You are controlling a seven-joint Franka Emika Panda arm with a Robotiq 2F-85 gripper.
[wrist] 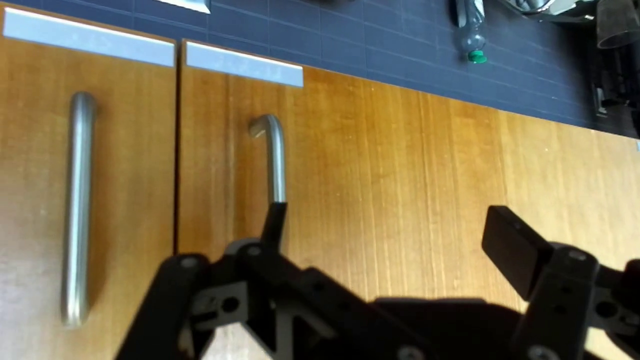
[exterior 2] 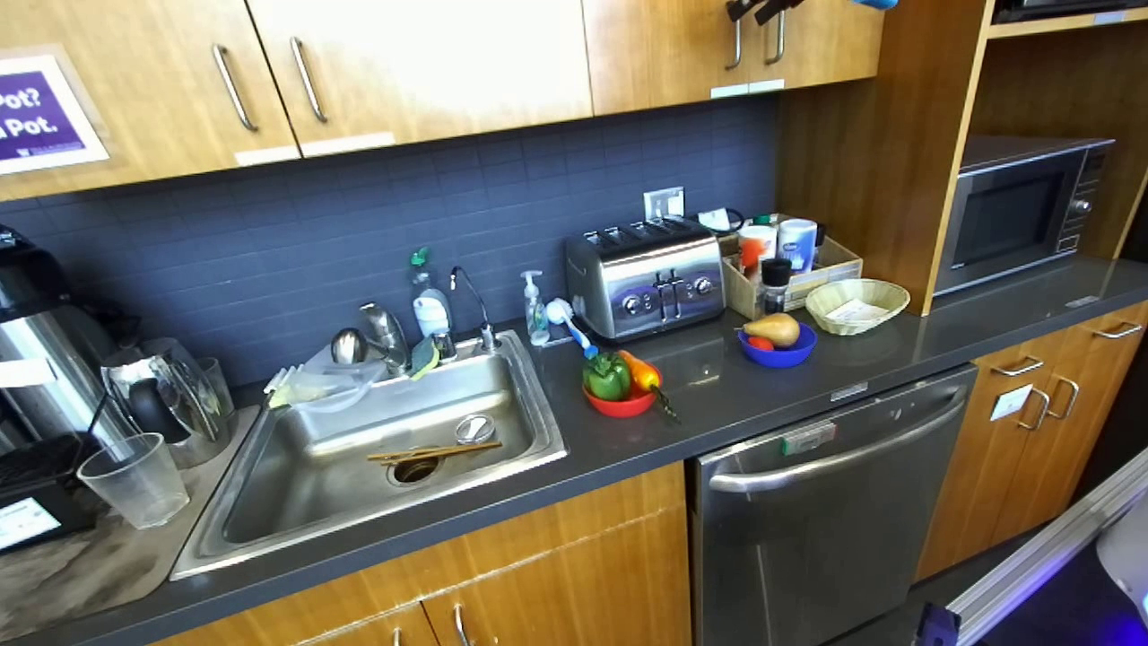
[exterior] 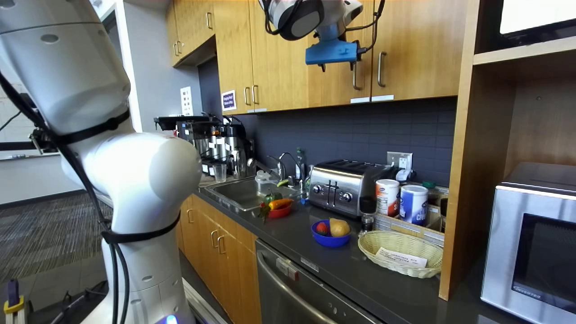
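My gripper point(exterior: 338, 66) hangs high before the wooden upper cabinet doors, above the counter. In the wrist view the fingers stand wide apart, with only bare cabinet door behind the gap. The left finger point(wrist: 275, 225) overlaps the lower part of a metal door handle point(wrist: 276, 159); whether it touches the handle, I cannot tell. A second handle point(wrist: 78, 207), on the neighbouring door, is further left. Near the top edge of exterior view 2, the dark fingertips point(exterior 2: 770, 11) appear by the same pair of handles.
Below on the counter are a toaster point(exterior: 345, 189), a blue bowl point(exterior: 330, 241) of produce, a red bowl point(exterior: 279, 212) with vegetables and a wicker basket point(exterior: 372, 251). A sink point(exterior 2: 253, 474) lies left, a microwave point(exterior 2: 1017, 215) right. The air before the cabinets is clear.
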